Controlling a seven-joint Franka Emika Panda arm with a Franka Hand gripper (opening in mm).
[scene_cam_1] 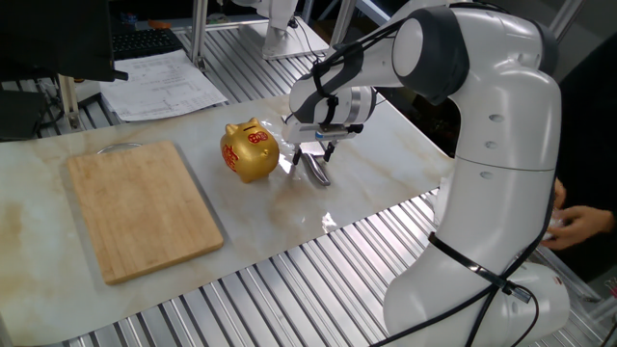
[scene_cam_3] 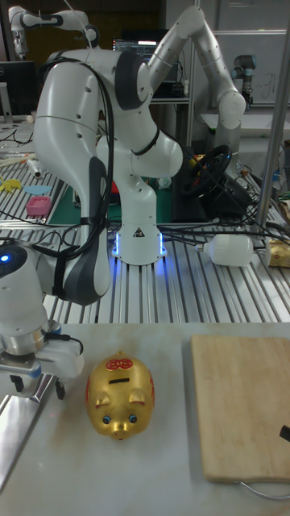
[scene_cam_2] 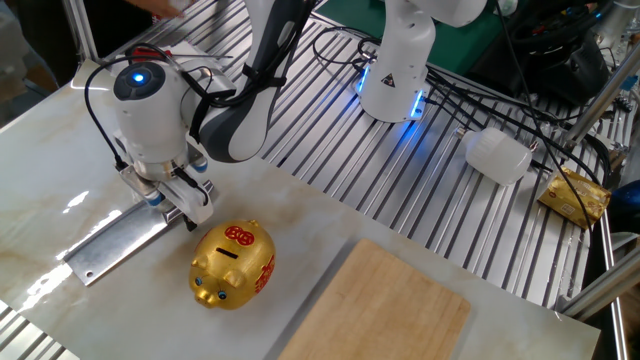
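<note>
My gripper (scene_cam_1: 312, 157) is low over the table beside the gold piggy bank (scene_cam_1: 251, 151), its two fingertips spread apart. Between and beneath them lies a flat, shiny metal piece (scene_cam_1: 316, 172). In exterior view 2 this metal piece (scene_cam_2: 118, 240) looks long and blade-like, with a small hole near one corner; its other end is hidden under the gripper. Exterior view 3 also shows a clear gap between the fingers of the gripper (scene_cam_3: 39, 387). Whether a fingertip touches the metal cannot be told. The piggy bank (scene_cam_2: 232, 265) stands upright, apart from the gripper.
A wooden cutting board (scene_cam_1: 145, 212) with a metal handle lies on the marbled tabletop (scene_cam_1: 255, 217), on the piggy bank's other side. Papers (scene_cam_1: 159, 85) lie behind the table. A person's hands (scene_cam_1: 583, 222) show at the right edge. Bare tabletop remains in front of the piggy bank.
</note>
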